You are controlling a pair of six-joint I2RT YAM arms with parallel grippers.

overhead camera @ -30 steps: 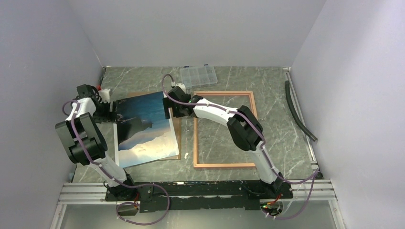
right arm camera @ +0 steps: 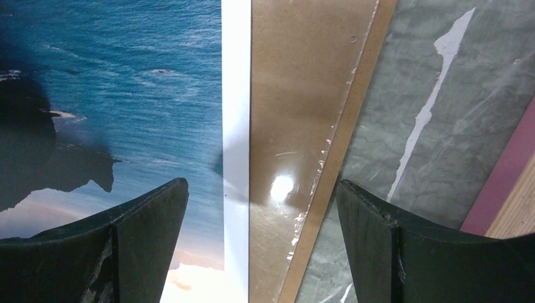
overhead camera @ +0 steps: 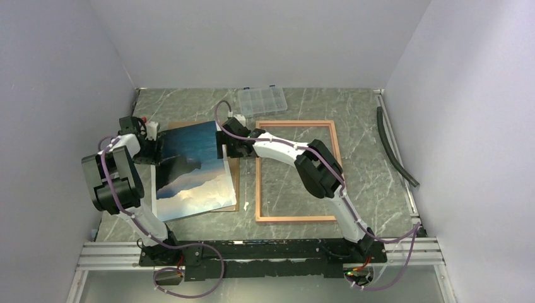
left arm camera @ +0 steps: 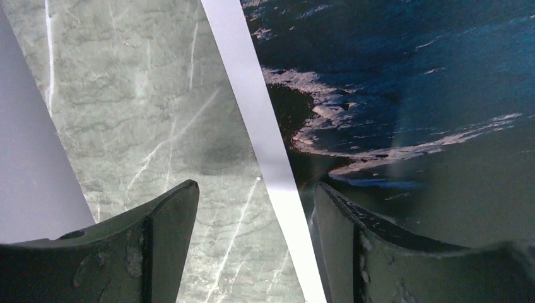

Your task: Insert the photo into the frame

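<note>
The photo [overhead camera: 194, 169], a blue seascape with a white border, lies slightly turned on a brown backing board [overhead camera: 234, 183] left of centre. To its right, the empty wooden frame [overhead camera: 258, 196] rests on the table. At the photo's left edge, my left gripper has its fingers apart, one each side of the white border [left arm camera: 258, 120]. My right gripper stands open over the photo's right border [right arm camera: 236, 145] and the strip of backing board [right arm camera: 296, 95]; one finger is above the picture, the other past the board's edge. Neither gripper holds anything.
A clear divided plastic box [overhead camera: 262, 100] sits at the back. A dark tube [overhead camera: 394, 148] lies along the right wall. Close to the left arm rises the grey left wall [overhead camera: 63, 95]. Free table shows right of the frame.
My left gripper has moved right, from beside the photo to over its left border. The right arm has shifted only slightly. The photo, board and frame look unmoved.
</note>
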